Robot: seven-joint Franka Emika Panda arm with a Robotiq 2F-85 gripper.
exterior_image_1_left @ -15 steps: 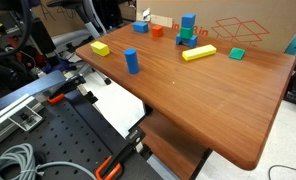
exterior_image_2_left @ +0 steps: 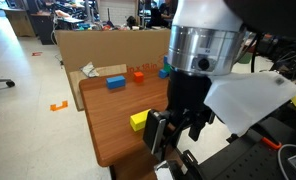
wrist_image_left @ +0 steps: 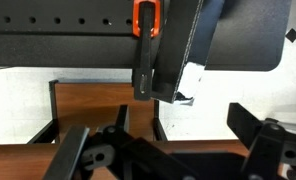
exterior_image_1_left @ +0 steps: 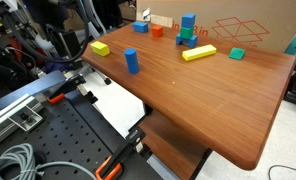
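My gripper stands open, with nothing between its fingers in the wrist view. It hangs off the table's near edge, above the dark frame and the gap beside it. On the wooden table (exterior_image_1_left: 213, 95), a yellow block (exterior_image_1_left: 100, 48) lies near the gripper's side, and a blue cylinder (exterior_image_1_left: 131, 61) stands upright close to the edge. A long yellow block (exterior_image_1_left: 200, 53) lies farther along. Behind it rises a stack of blue and green blocks (exterior_image_1_left: 187, 30). A flat green piece (exterior_image_1_left: 237, 53), a red block (exterior_image_1_left: 157, 31) and a blue block (exterior_image_1_left: 141, 27) lie toward the back.
A cardboard panel (exterior_image_1_left: 250, 18) borders the table's back. Dark rails with orange-and-black clamps (exterior_image_1_left: 118, 160) run along the near side. An orange block (exterior_image_2_left: 59, 106) rests on the floor. The table's right half is largely clear.
The arm has come down and toward the table at the left of exterior view 1, showing more of the gripper. The blocks on the table have not moved.
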